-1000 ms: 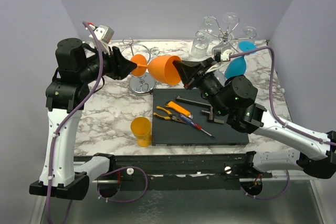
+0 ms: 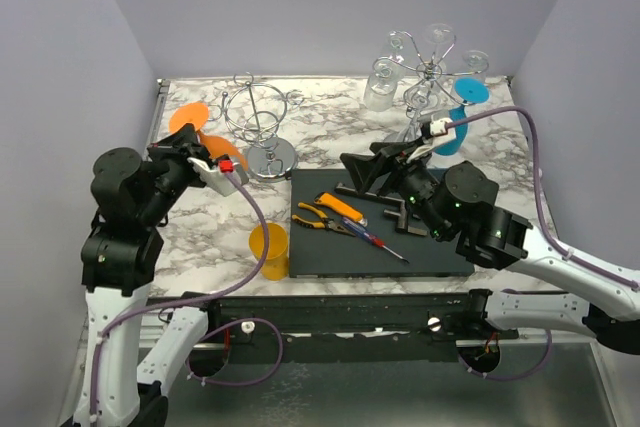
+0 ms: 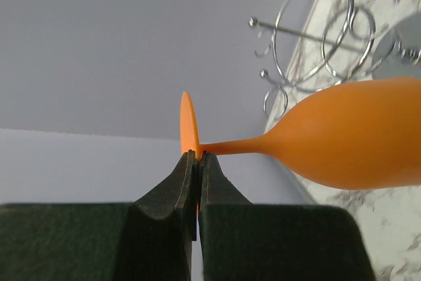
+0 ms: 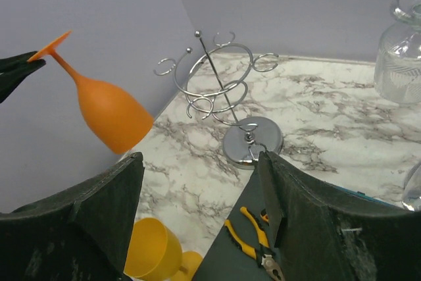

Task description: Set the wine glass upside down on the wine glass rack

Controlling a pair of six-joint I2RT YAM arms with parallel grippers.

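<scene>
An orange wine glass is held by my left gripper, shut on it at the stem beside the foot; its bowl (image 4: pixel 113 113) angles downward in the right wrist view. Behind it stands an empty chrome rack (image 2: pixel 270 152) with rings and a round base (image 4: pixel 252 141). At the centre right, my right gripper (image 2: pixel 365 167) is open, nothing between its fingers.
A second rack (image 2: pixel 430 67) at the back right holds clear glasses and a blue one (image 2: pixel 470 92). A dark mat (image 2: pixel 370 257) carries pliers, a screwdriver and other tools. A yellow cup (image 2: pixel 268 252) stands left of it.
My left gripper has turned and carried the orange glass left, away from the centre. My right gripper has let go of the glass's bowl, opened and drawn back rightward.
</scene>
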